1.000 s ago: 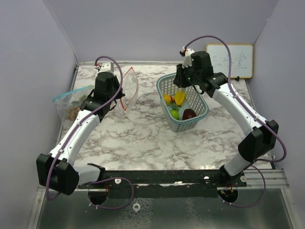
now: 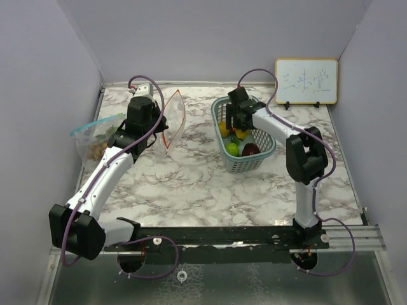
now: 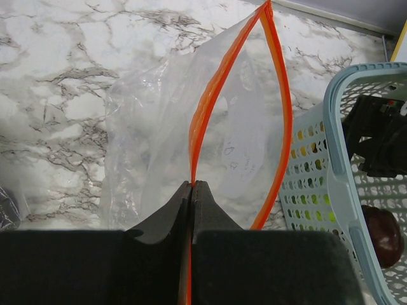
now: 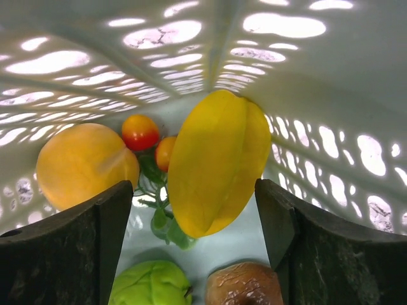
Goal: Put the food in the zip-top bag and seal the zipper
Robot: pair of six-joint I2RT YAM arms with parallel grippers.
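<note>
A clear zip bag with an orange-edged mouth point(image 3: 206, 108) stands spread open on the table. My left gripper is shut on the near end of that orange edge. Inside the blue-grey basket point(image 2: 237, 165) my right gripper is open, its fingers on either side of a yellow mango-like fruit point(image 4: 213, 162) and apart from it. An orange fruit point(image 4: 86, 165) lies left of it, with small tomatoes point(image 4: 140, 132) between. A green fruit point(image 4: 151, 284) and a dark brown one point(image 4: 245, 286) lie toward the near side.
Another clear bag with a blue edge and brownish food inside point(image 2: 96, 149) lies left of the left arm. A small whiteboard point(image 2: 306, 81) stands at the back right. The table's front middle point(image 2: 184, 197) is bare.
My right gripper has come down from above the basket's far side into it, around the yellow fruit. The basket has shifted slightly. My left arm and the orange-edged bag look nearly unmoved.
</note>
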